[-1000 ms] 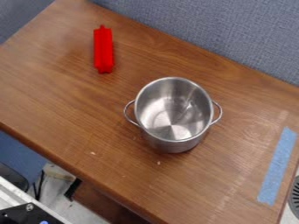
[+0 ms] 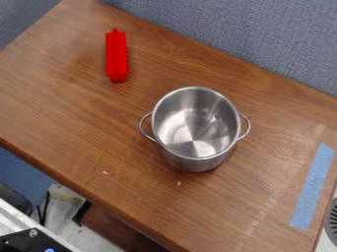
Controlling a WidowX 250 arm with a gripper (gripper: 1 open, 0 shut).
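A red elongated object (image 2: 116,56), rather like a bottle or marker, lies on the wooden table (image 2: 86,108) at the upper left. A steel pot (image 2: 195,148) with two side handles stands upright right of the table's middle, empty as far as shows. No gripper can be made out in the view.
A strip of blue tape (image 2: 310,187) is on the table at the right. Grey padded panels (image 2: 243,30) border the back. White and black hardware with cables shows at the lower left corner. Bare table lies around the pot and red object.
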